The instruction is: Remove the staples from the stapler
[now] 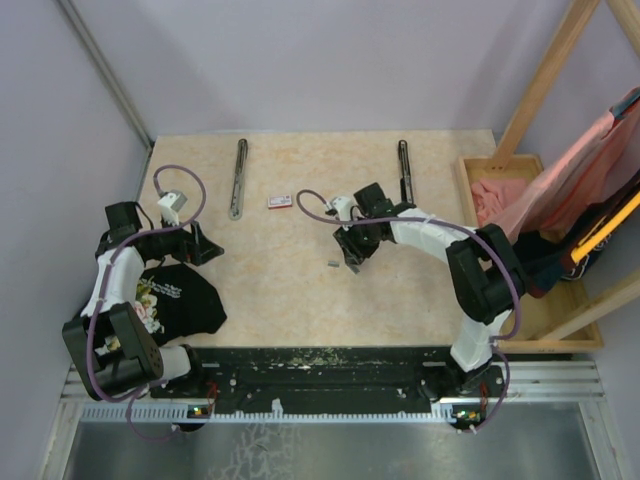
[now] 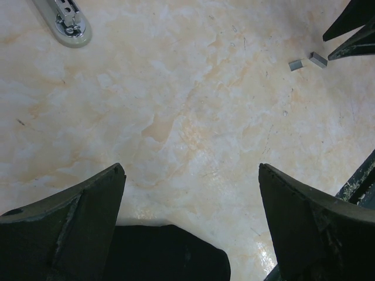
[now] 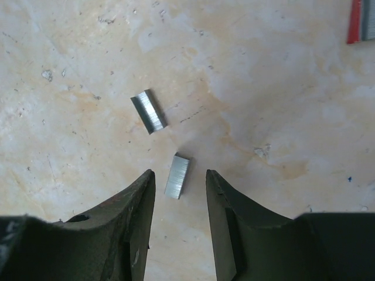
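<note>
Two short strips of staples lie on the table in the right wrist view. One strip (image 3: 177, 177) is just beyond and between the fingertips of my right gripper, which is open and empty; the other strip (image 3: 149, 112) lies a little farther off, clear of the fingers. Two long opened staplers rest on the table, one stapler (image 1: 239, 180) at the back left and another stapler (image 1: 405, 172) at the back right. Far to the left, my left gripper (image 1: 212, 248) stands open above the table with nothing between its fingers.
A red and white staple box (image 1: 280, 201) sits mid-table toward the back. Dark cloth (image 1: 185, 302) covers the front left under the left arm. A wooden tray (image 1: 545, 345) with clothes stands at the right. The front middle is clear.
</note>
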